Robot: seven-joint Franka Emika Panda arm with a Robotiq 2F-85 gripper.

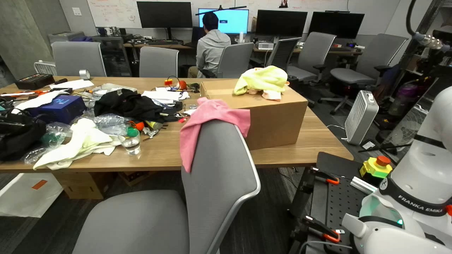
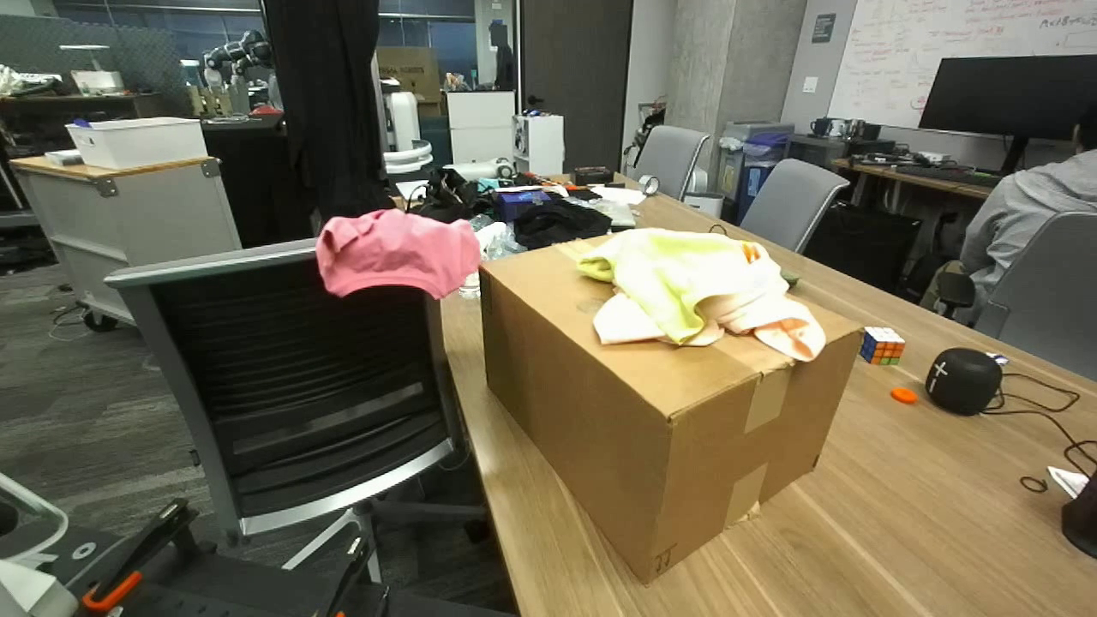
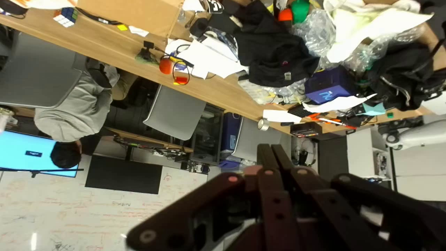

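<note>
In exterior view 1 a pink cloth (image 1: 207, 119) hangs over the top of a grey chair's backrest (image 1: 218, 163); the same cloth (image 2: 396, 253) shows from the other side in exterior view 2. My gripper appears only in the wrist view, raised above the room, with its dark fingers pressed together. It is shut, and no object can be made out between the fingertips. Atop the cardboard box (image 1: 273, 125) lies a crumpled yellow-green cloth (image 1: 261, 80), its pale underside with orange marks showing in exterior view 2.
A glass of water (image 1: 132, 144), a pale yellow cloth (image 1: 80, 144), a black garment (image 1: 127, 106) and a blue box (image 1: 59, 108) crowd the table's left half. Beyond the cardboard box are a puzzle cube (image 2: 882, 345) and a black speaker (image 2: 963, 380). Bare tabletop lies in front of the box.
</note>
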